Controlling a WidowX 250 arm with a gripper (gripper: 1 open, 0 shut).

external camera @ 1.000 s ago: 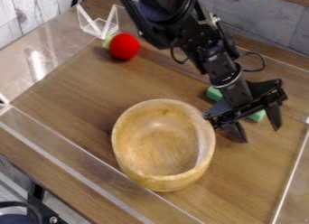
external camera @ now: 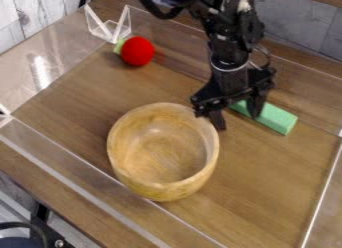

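Observation:
My black gripper [external camera: 233,104] is low over the table, at the upper right of the wooden bowl [external camera: 163,149]. It overlaps the left end of a green block [external camera: 274,118] that lies on the table. Its fingers point down; whether they hold anything is hidden or too dark to tell.
A red ball [external camera: 135,51] and a clear plastic stand [external camera: 110,24] sit at the upper left of the wooden table [external camera: 80,112]. The table's lower right is clear, and a wall runs along the back.
The arm has drawn back up and to the left from over the right part of the green block, uncovering more of it. The bowl sits slightly further left than before.

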